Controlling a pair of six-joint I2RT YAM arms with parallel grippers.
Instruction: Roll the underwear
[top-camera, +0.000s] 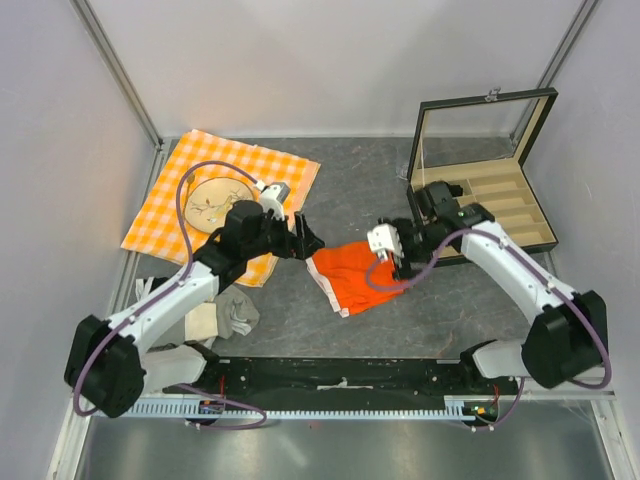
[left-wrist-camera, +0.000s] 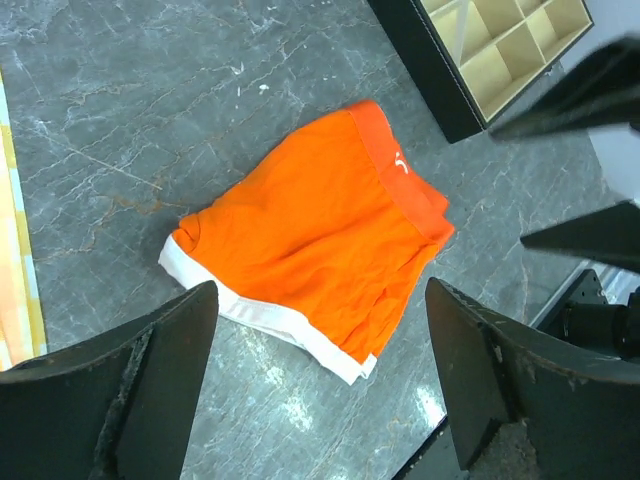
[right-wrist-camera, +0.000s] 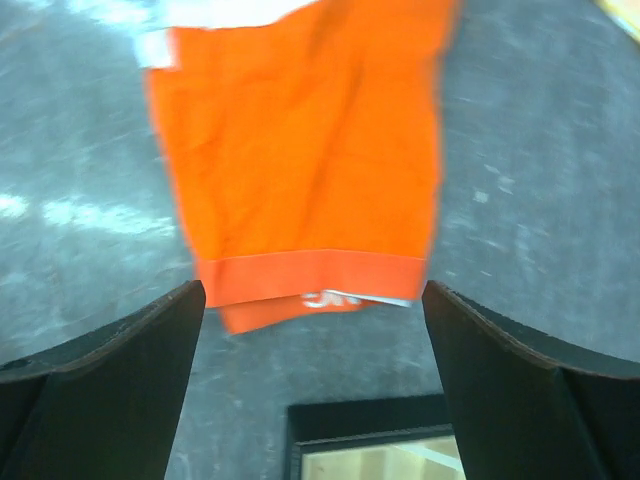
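Observation:
The orange underwear (top-camera: 350, 275) lies flat and slightly wrinkled on the grey table, its white-edged side toward my left arm. In the left wrist view the whole underwear (left-wrist-camera: 315, 215) shows, with a small white mark on its far orange band. My left gripper (top-camera: 308, 238) is open above and to the left of the cloth, touching nothing. My right gripper (top-camera: 392, 262) hovers over the cloth's right part, its fingers apart and empty. From the right wrist, the banded edge of the underwear (right-wrist-camera: 315, 275) appears below the open fingers (right-wrist-camera: 150, 350).
An open box with compartments (top-camera: 495, 205) stands at the right, close to the cloth. At the left lie a checkered cloth (top-camera: 160, 205) with a plate (top-camera: 205, 205) and some grey fabric (top-camera: 240, 310). Bare table surrounds the underwear in front.

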